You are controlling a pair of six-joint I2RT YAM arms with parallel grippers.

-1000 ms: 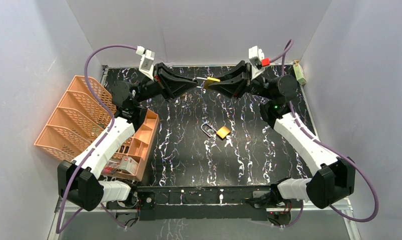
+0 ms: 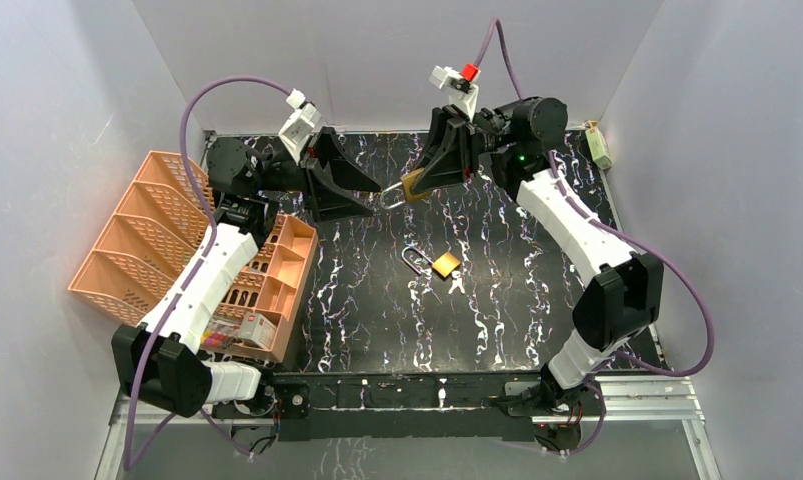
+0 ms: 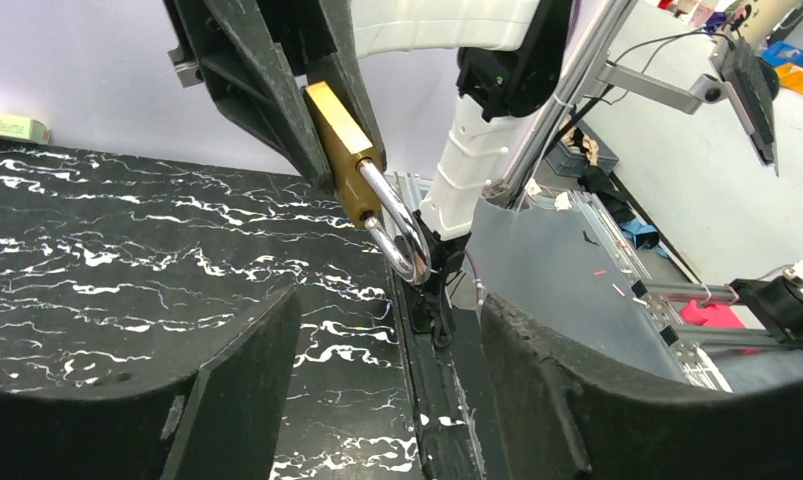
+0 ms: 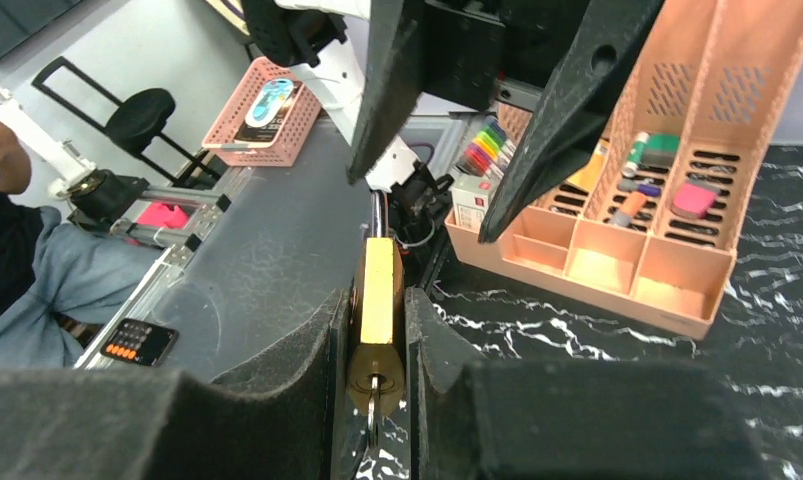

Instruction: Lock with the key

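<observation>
My right gripper (image 2: 421,181) is shut on a brass padlock (image 4: 379,290), its body pinched between the fingers. The silver shackle (image 3: 409,240) points toward my left gripper (image 2: 375,199), which stands open with nothing between its fingers. In the left wrist view both shackle legs reach the lock body, but I cannot tell whether it is locked. A thin metal piece (image 4: 374,405), likely the key, sticks out of the padlock's near end in the right wrist view. In the top view the shackle's tip is close to the left fingertips.
A second padlock (image 2: 446,264) lies on the marbled table (image 2: 417,330) with its shackle (image 2: 407,250) swung out. An orange organizer (image 2: 295,262) stands at the left, and a small pale box (image 2: 598,148) at the far right. The front middle is clear.
Earliest, the left gripper was closed near the shackle. My left gripper has opened over the last second. Now the right gripper has tilted the padlock, and the left fingers are wider.
</observation>
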